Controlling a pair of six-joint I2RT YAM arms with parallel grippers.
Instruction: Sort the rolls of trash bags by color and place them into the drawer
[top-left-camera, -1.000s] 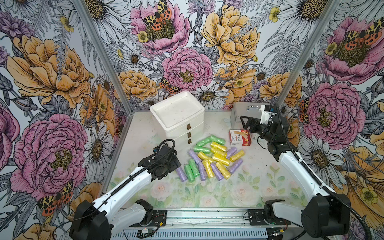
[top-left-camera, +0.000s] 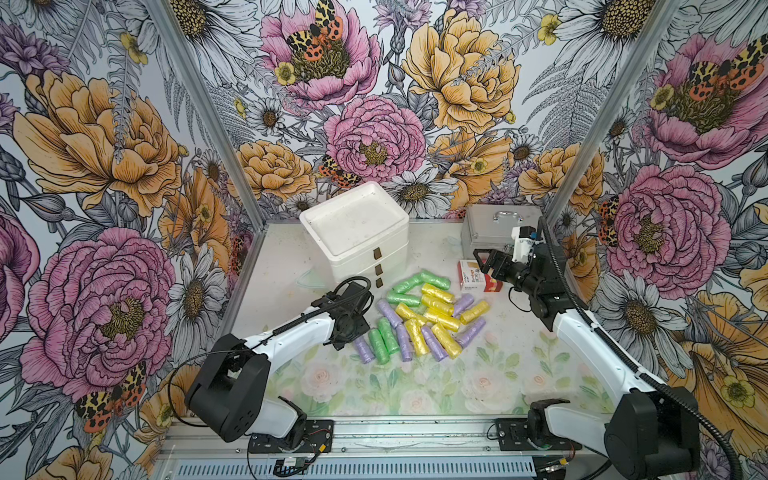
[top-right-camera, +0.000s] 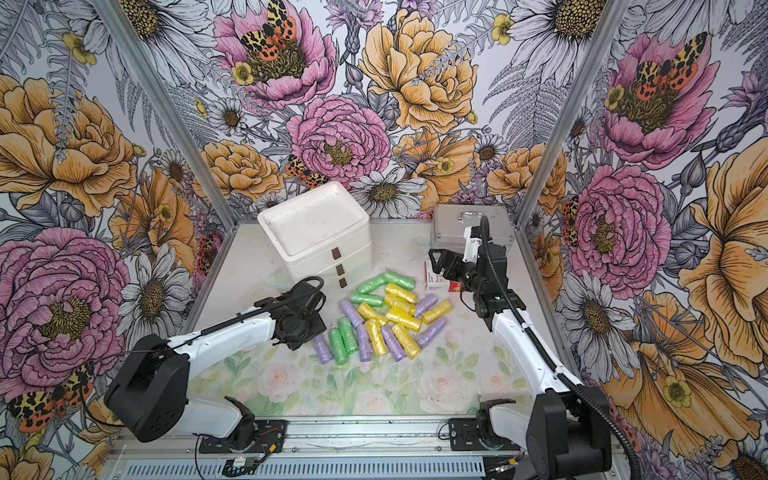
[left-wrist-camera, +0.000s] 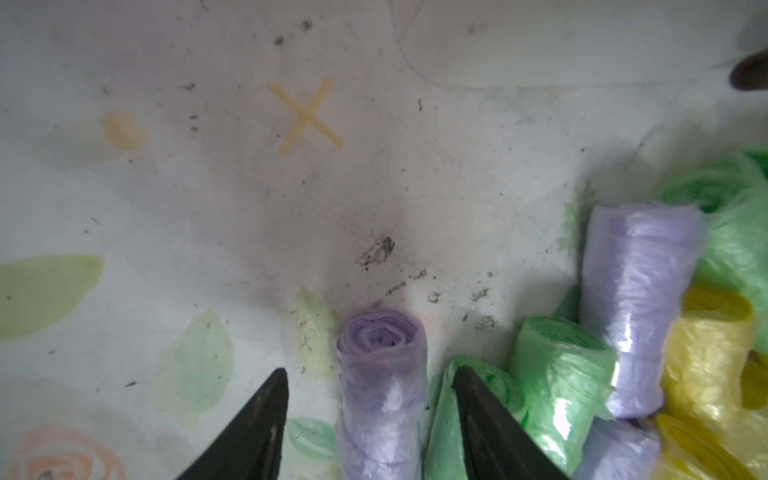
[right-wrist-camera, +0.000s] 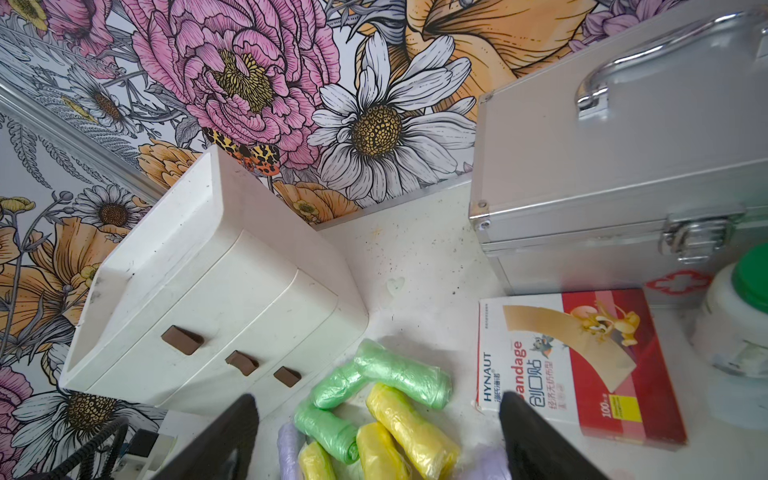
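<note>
Green, yellow and purple bag rolls (top-left-camera: 438, 312) lie mixed on the table right of and in front of a white drawer unit (top-left-camera: 352, 240), whose drawers are shut. My left gripper hangs over the leftmost purple roll (left-wrist-camera: 380, 376), its fingers apart on either side, with green rolls (left-wrist-camera: 560, 392) just to the right; whether it touches is unclear. My right gripper is raised above the back-right rolls, open, with nothing visibly held.
A metal case (right-wrist-camera: 600, 168), a bandage box (right-wrist-camera: 576, 360) and a green-capped bottle (right-wrist-camera: 732, 344) stand at the back right. The table's front and left (top-left-camera: 272, 288) are clear.
The left arm has moved right and toward the back, over the rolls' left end. The right arm has moved slightly left from above the metal case. The rolls look unchanged.
</note>
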